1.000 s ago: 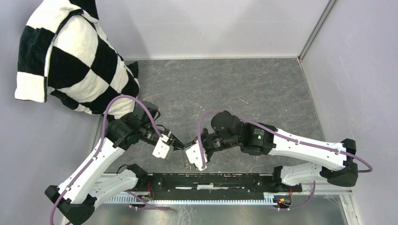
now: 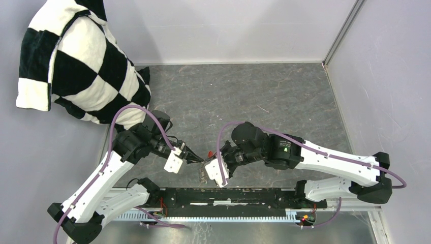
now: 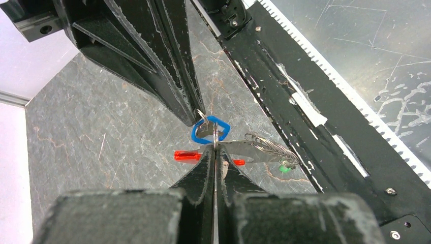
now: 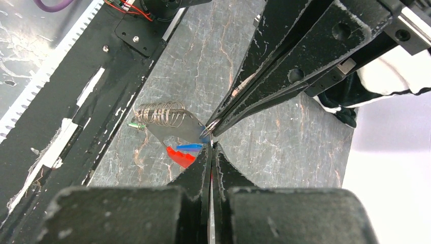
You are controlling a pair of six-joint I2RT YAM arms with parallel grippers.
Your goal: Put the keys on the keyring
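Observation:
In the left wrist view my left gripper is shut, a thin metal ring (image 3: 215,133) standing edge-on at its tips. Just beyond, a small wire loop (image 3: 202,116) sits at the tip of my right gripper, by a blue-rimmed key (image 3: 225,125). From the right wrist view, my right gripper is also shut with thin wire at its tips, close below the other gripper's tips. Whether both grip one ring, I cannot tell. A blue piece (image 4: 190,147) and a red key (image 4: 180,157) hang close by, beside a grey plate-like piece (image 4: 179,131).
Coiled wire (image 4: 162,113) lies along the grey piece, with a small green piece (image 3: 284,169) at its end. A dark rail (image 2: 223,197) runs along the front edge. A checkered cushion (image 2: 91,61) fills the back left. The grey floor (image 2: 244,96) behind the arms is clear.
Compared with a second ago, my right gripper has shifted slightly right, and red shows near the tips in the top view, where blue showed before. My left arm has barely moved.

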